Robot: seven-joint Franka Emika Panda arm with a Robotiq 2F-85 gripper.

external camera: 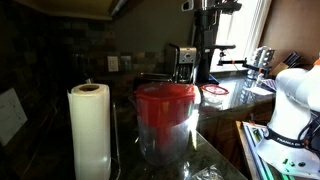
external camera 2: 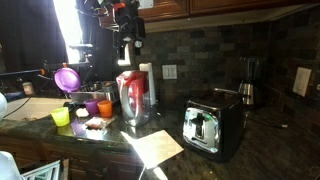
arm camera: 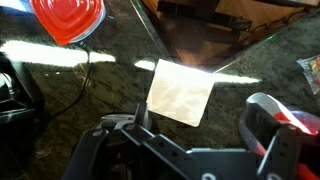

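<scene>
The nearest thing to my gripper (external camera: 203, 58) is a clear canister with a red lid (external camera: 165, 108). In the second exterior view the gripper (external camera 2: 126, 48) hangs in the air higher than this canister (external camera 2: 134, 98), clear of it. From the wrist, the dark fingers (arm camera: 139, 113) stand well apart at the bottom, and no object shows between them. A pale square sheet (arm camera: 180, 93) lies on the dark counter below. Near the right edge of the wrist view is the canister (arm camera: 283, 112), partly hidden by the gripper.
A paper towel roll (external camera: 90, 130) stands beside the canister. The chrome toaster (external camera 2: 207, 125) sits farther along the counter. Purple (external camera 2: 92, 107), orange (external camera 2: 106, 108) and yellow-green (external camera 2: 62, 116) cups are grouped at the left. A red-lidded tub (arm camera: 66, 18) shows from above.
</scene>
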